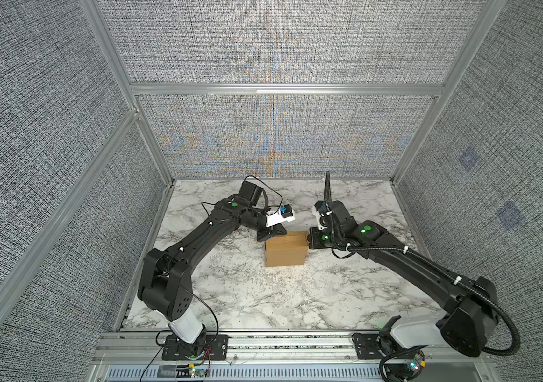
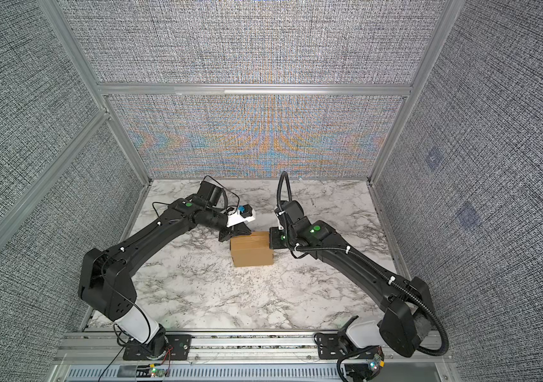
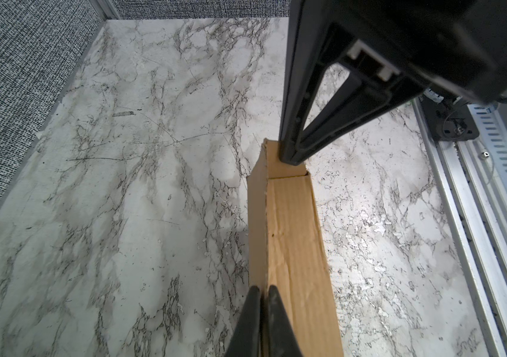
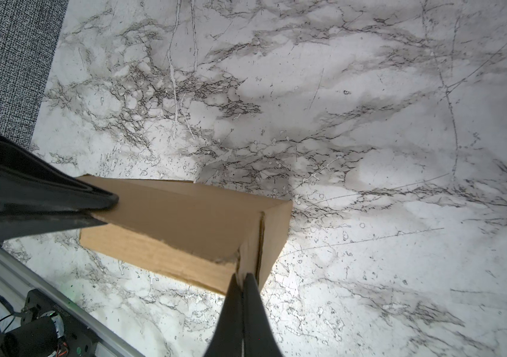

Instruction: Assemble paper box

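A brown cardboard box (image 1: 285, 253) stands at the middle of the marble table, between both grippers. In the left wrist view, my left gripper is shut on the near edge of the box (image 3: 298, 250). In the right wrist view, my right gripper is shut, its tips against the near end of the box (image 4: 182, 220) beside a folded flap edge; no material clearly shows between its fingers.
The marble table (image 2: 309, 293) is otherwise clear around the box. Textured walls surround it, with a metal rail (image 1: 290, 337) along the front edge where both arms are mounted.
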